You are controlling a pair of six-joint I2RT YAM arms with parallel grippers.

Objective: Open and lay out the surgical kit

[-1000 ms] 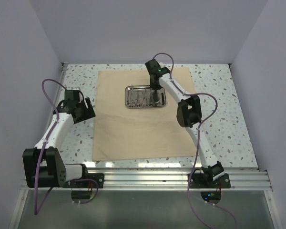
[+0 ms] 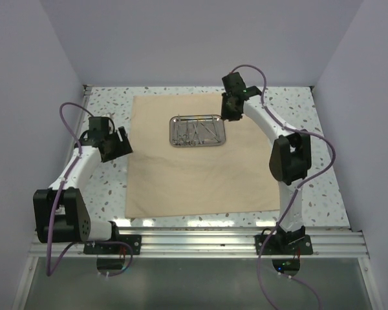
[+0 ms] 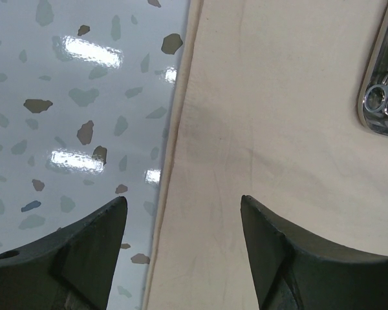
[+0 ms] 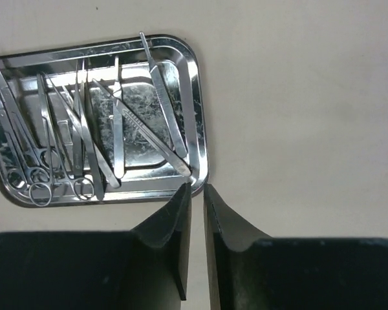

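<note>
A steel tray (image 2: 197, 143) of scissors, forceps and scalpel handles rests on the beige cloth (image 2: 197, 181), its contents clearest in the right wrist view, where the tray (image 4: 198, 129) fills the upper left. My right gripper is at the tray's right end, fingertips close together near its near corner, nothing visible between them; how far shut is hard to tell. My left gripper stands open and empty over the cloth's left edge, with part of the tray at upper right of its view.
The speckled table (image 2: 310, 194) shows around the cloth on both sides. The cloth is bare in front of the tray and to either side of it. Grey walls bound the table at back and sides.
My right arm has moved right from over the tray to the tray's right end. The left arm has shifted slightly.
</note>
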